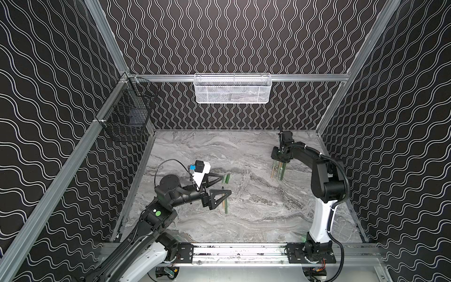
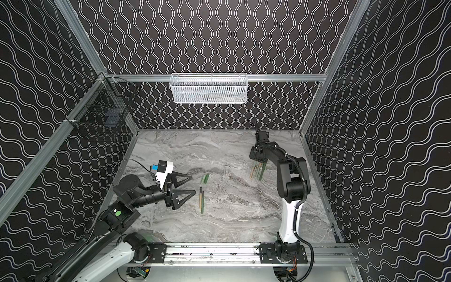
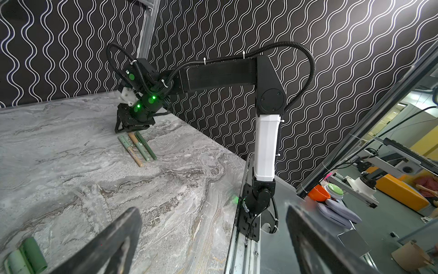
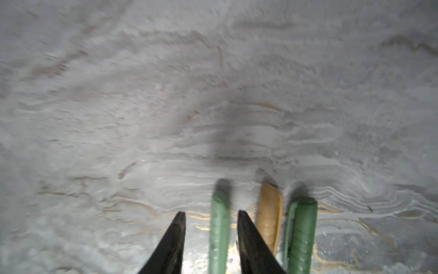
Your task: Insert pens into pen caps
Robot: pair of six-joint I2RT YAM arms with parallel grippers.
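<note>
My right gripper points down over the right-hand pen group, its fingertips apart. Between its fingers in the right wrist view shows the end of a light green stick; no grip on it is visible. Beside it lie an orange stick and a darker green one. Over the left part of the table, my left gripper stands open and empty. Near its fingertips are short green caps and a pair of pens, one green and one orange with a dark tip.
A white mesh basket hangs on the back wall, and a black wire basket is on the left wall. Bare marble tabletop separates the two groups. A metal rail runs along the front.
</note>
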